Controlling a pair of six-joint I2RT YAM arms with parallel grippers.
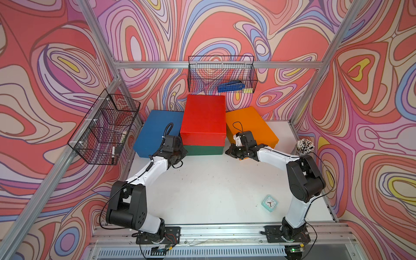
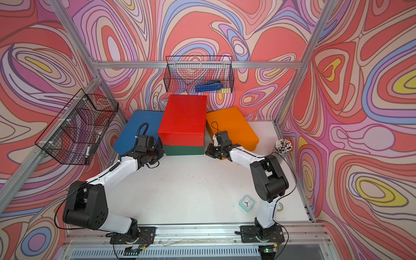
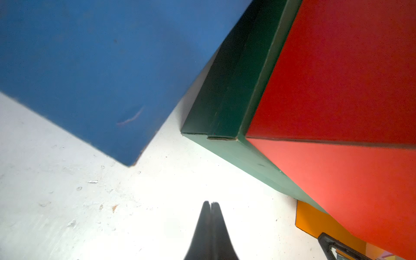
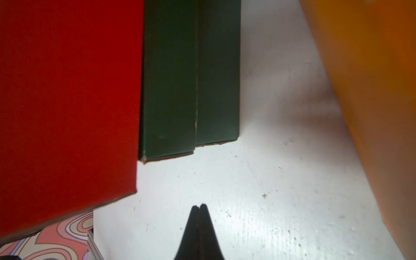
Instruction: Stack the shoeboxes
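A red shoebox [image 1: 204, 117] lies on top of the green shoebox [image 1: 202, 150], whose front and side edges show beneath it. In the right wrist view, a corner of the red box reaches past the green one. The blue shoebox [image 1: 158, 130] sits on the table to their left, the orange shoebox [image 1: 251, 125] to their right. My left gripper is shut with nothing between its fingers, near the front corners of the blue and green boxes. Likewise shut and empty, my right gripper stands in front of the gap between the green and orange boxes.
Front and middle of the white table [image 1: 203, 190] are clear, apart from a small teal clock [image 1: 269, 202] and a small roll of tape at the front right. Wire baskets hang on the left [image 1: 105, 125] and at the back [image 1: 222, 75]. A knobbly white object [image 1: 305, 146] is at the right edge.
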